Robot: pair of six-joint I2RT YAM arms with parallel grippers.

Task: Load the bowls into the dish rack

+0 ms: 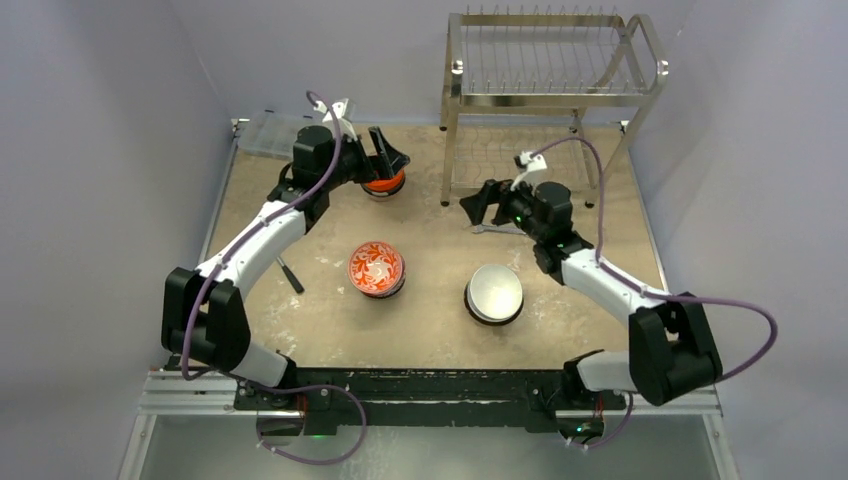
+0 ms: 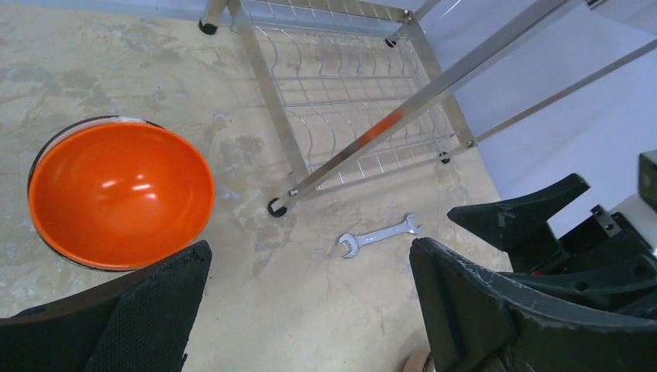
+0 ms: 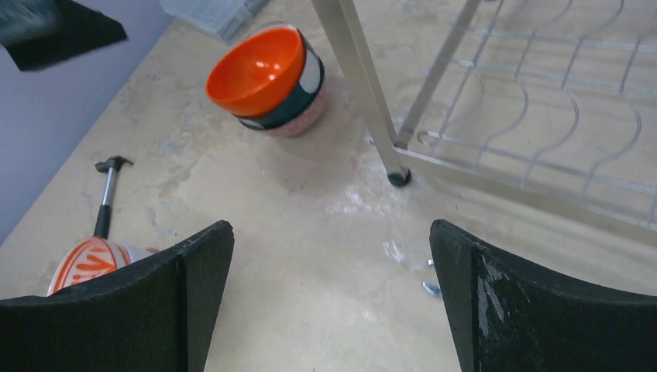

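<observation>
An orange bowl stack (image 2: 120,194) sits left of the steel dish rack (image 1: 555,100); my left gripper (image 1: 390,150) hangs open just above it. My right gripper (image 1: 480,200) is open in front of the rack, over the wrench, facing the orange stack in the right wrist view. A red-patterned bowl stack (image 1: 376,267) lies at centre left, and a white bowl stack (image 1: 495,293) at front right. I see nothing between either gripper's fingers.
A hammer (image 3: 107,194) lies at left and a clear plastic organiser (image 1: 265,135) at the back left. Walls surround the table; its front middle is clear.
</observation>
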